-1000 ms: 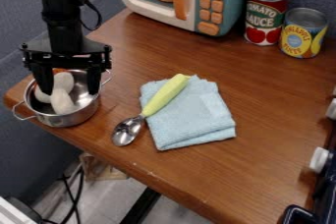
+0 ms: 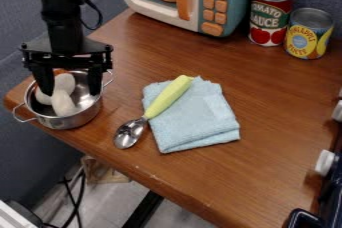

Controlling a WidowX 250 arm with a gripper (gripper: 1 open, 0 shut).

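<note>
My black gripper hangs over and into a steel pot at the left edge of the table; whether its fingers are open or shut is hard to see. White pieces and a bit of orange sit inside the pot, partly hidden by the gripper. A spoon with a yellow handle lies on a folded light blue cloth, its metal bowl resting to the left of the cloth.
A toy microwave stands at the back, with a tomato can and a yellow-label can to its right. A dark appliance lines the right edge. The front right of the wooden table is clear.
The arm and gripper have shifted very slightly at the pot; nothing else has visibly moved.
</note>
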